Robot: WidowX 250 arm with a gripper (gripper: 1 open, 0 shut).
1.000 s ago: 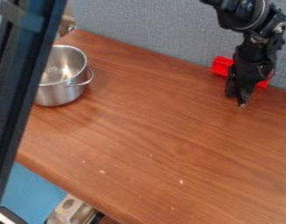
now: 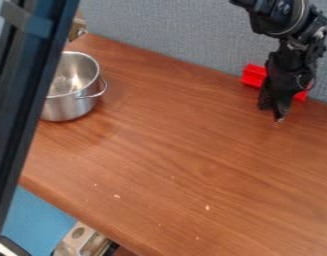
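Observation:
The black gripper [image 2: 277,110] hangs low at the back right of the wooden table, its tip at or near the tabletop. It looks shut, with nothing visible between its fingers. Directly behind it, against the grey wall, lies a red object [image 2: 253,76], partly hidden by the gripper.
A steel pot [image 2: 72,100] with side handles stands at the back left of the table [image 2: 179,170], partly behind a dark vertical frame [image 2: 22,90]. The middle and front of the table are clear. A blue surface [image 2: 39,215] lies beyond the front left edge.

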